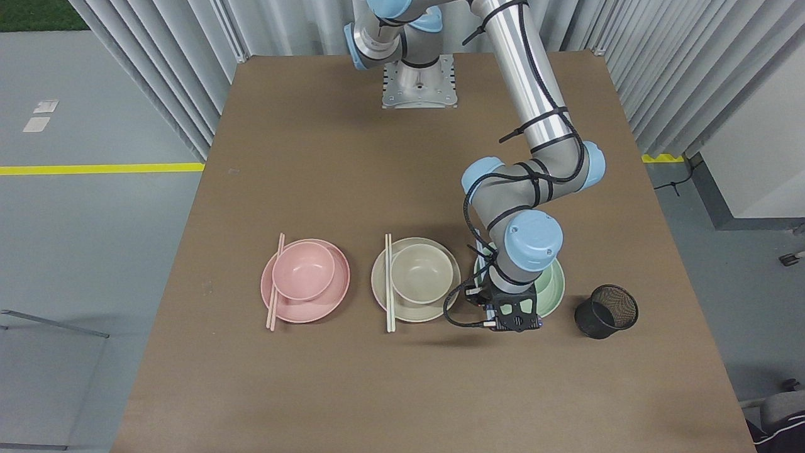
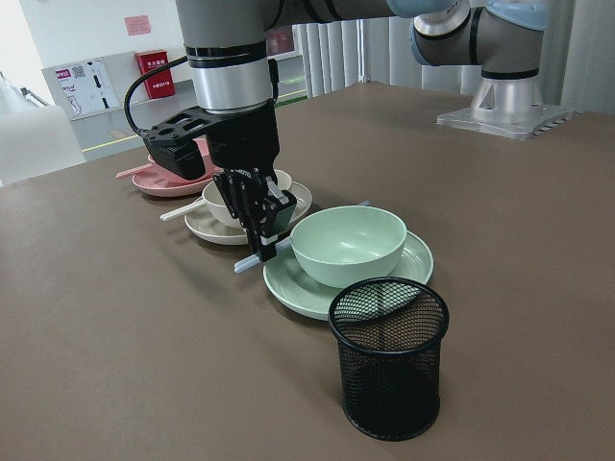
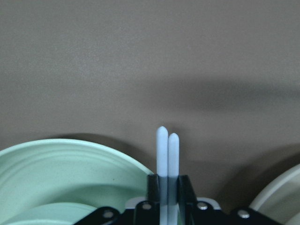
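My gripper is shut on a pair of pale blue chopsticks at the edge of the green plate, beside the green bowl. In the front view my wrist covers much of this setting. To the left, a cream bowl sits on a cream plate with white chopsticks along its left side. Farther left, a pink bowl sits on a pink plate with pink chopsticks.
A black mesh cup stands just right of the green plate. The brown table is clear in front of the settings and behind them toward the arm's base.
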